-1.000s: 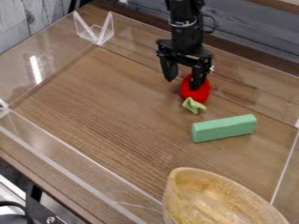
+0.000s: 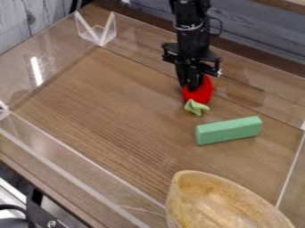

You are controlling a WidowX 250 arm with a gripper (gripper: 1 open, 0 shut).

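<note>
The black gripper (image 2: 191, 68) hangs at the top centre, its fingers shut on a red object (image 2: 198, 91) on the wooden table (image 2: 89, 120). A small pale green piece (image 2: 195, 107) sticks out from the red object toward the front. The gripper's fingertips partly hide the red object's top.
A green block (image 2: 229, 129) lies to the front right. A large yellow bowl (image 2: 226, 200) sits at the bottom right. The left and middle of the table are clear. A wall runs along the back right.
Since a second ago the gripper's fingers have come together over the red object, which was more exposed on top before. The other objects have not moved.
</note>
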